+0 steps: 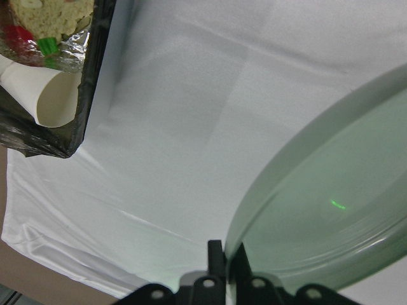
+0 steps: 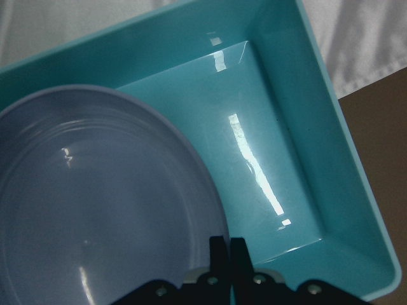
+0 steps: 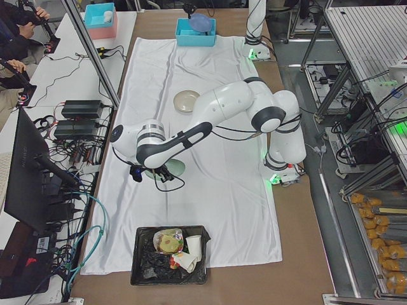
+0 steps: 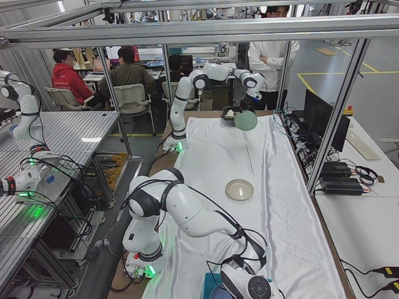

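A green plate (image 1: 331,190) (image 4: 245,121) is held by its rim in my left gripper, tilted over the white cloth near the black bin (image 1: 89,76). In the right wrist view a blue plate (image 2: 95,190) is at the teal tray (image 2: 296,146), with my right gripper shut on its rim. A beige plate (image 3: 186,100) lies flat on the cloth between the two arms.
The black bin, lined with plastic, holds a wrapped food item (image 3: 168,243), paper cups and other waste at one end of the table (image 3: 222,210). A monitor (image 3: 28,178) and cables line one side. Much of the cloth is clear.
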